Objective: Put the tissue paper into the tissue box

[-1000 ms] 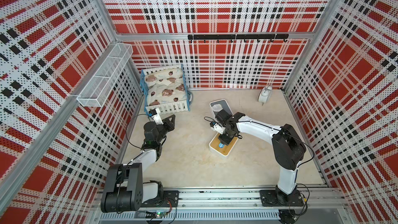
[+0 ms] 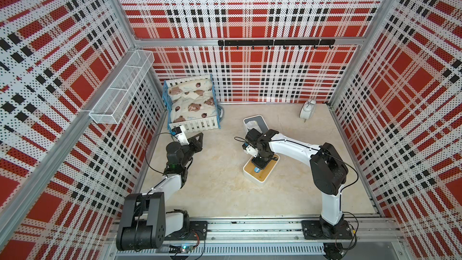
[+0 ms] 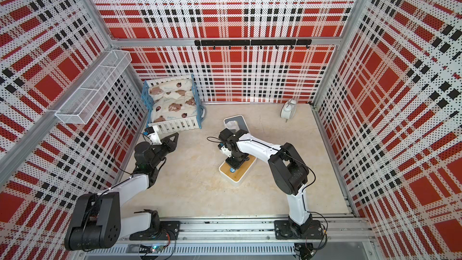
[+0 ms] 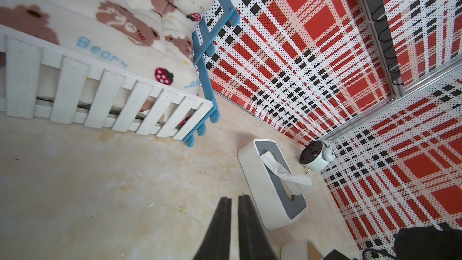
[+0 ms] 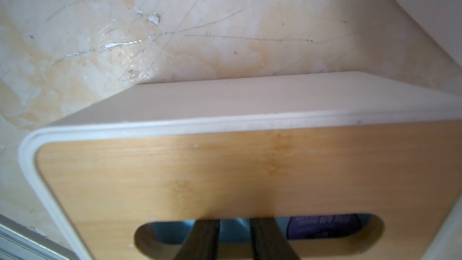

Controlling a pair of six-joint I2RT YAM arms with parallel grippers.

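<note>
A white tissue box with bamboo top fills the right wrist view; something blue lies inside its slot. My right gripper has its fingers at the slot, slightly apart; whether anything is between them is unclear. Behind, a white box with grey top holds a white tissue hanging across its opening. My left gripper is at the left in the overhead views, clear of both boxes, fingers close together and blurred, with nothing clearly visible between them.
A toy bed with a bear blanket stands at the back left, an alarm clock at the back right. A wire basket hangs on the left wall. The table between my left gripper and the boxes is clear.
My right arm has shifted slightly, its wrist a little to the left, over the bamboo-topped box. The left arm is nearly still.
</note>
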